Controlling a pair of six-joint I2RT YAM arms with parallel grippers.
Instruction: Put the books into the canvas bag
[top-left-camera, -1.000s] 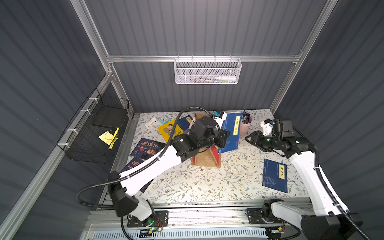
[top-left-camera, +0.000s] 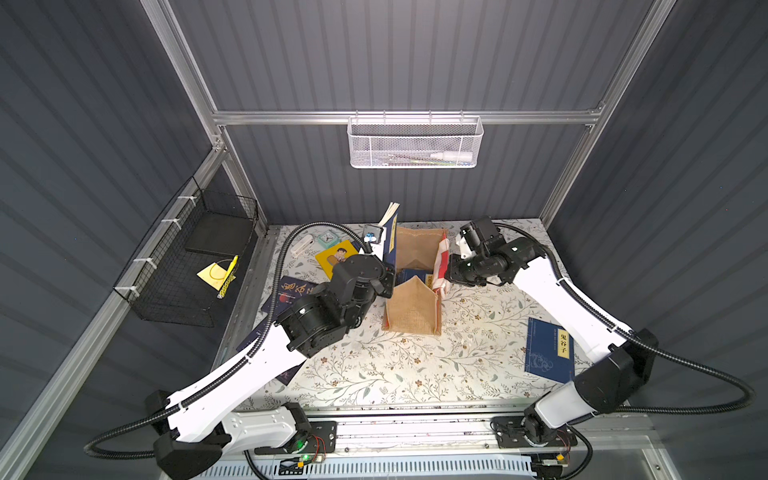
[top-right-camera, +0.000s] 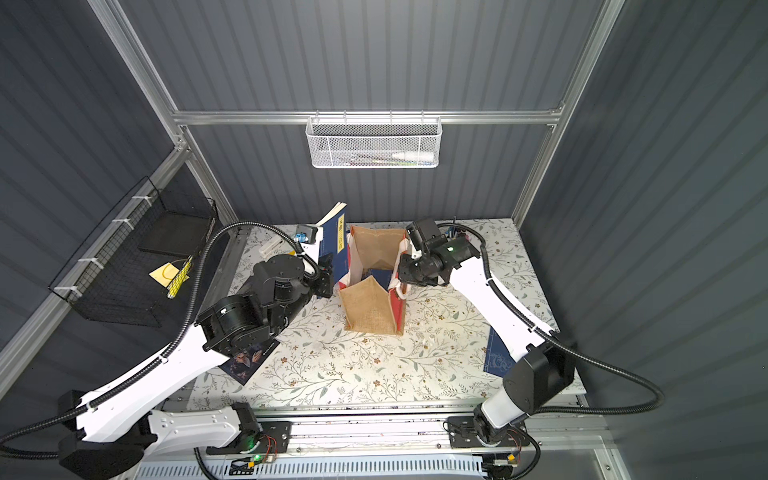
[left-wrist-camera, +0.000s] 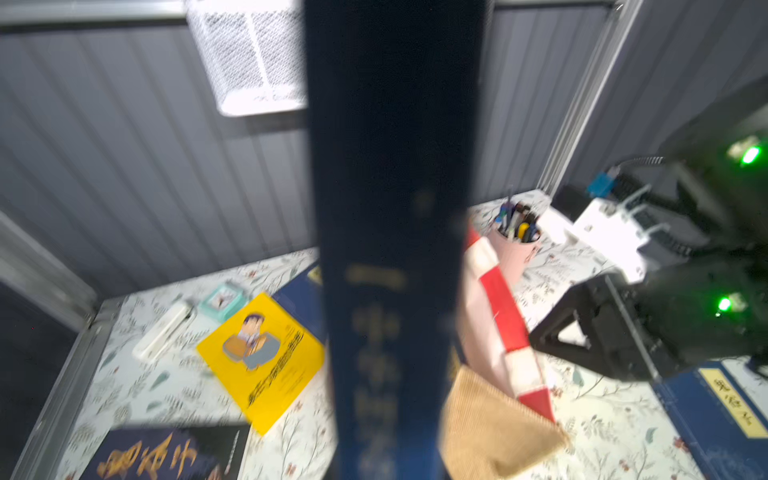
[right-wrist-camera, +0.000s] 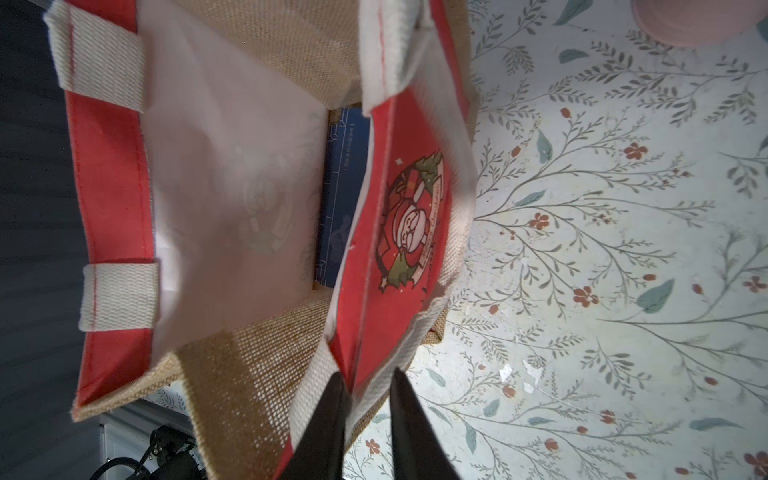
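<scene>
A blue book (top-right-camera: 336, 244) stands upright in my left gripper (top-left-camera: 384, 280), shut on it at the bag's left side; it fills the middle of the left wrist view. The canvas bag (top-left-camera: 410, 312) stands open, with a blue book (right-wrist-camera: 344, 184) inside. My right gripper is at the bag's red-and-white right rim, fingers part open and blurred; whether fabric sits between them I cannot tell. Loose books lie on the table: a yellow one (left-wrist-camera: 256, 360), dark ones (left-wrist-camera: 160, 452) at left, a blue one (top-left-camera: 548, 348) at right.
A pink pen cup (left-wrist-camera: 513, 248) stands behind the bag at right. A white stapler (left-wrist-camera: 160, 336) and small clock (left-wrist-camera: 220, 300) sit back left. A mesh basket (top-left-camera: 414, 140) hangs on the back wall. The table's front middle is clear.
The left gripper has carried the book leftward from the bag's right to its left side. The right gripper has moved left onto the bag's right rim.
</scene>
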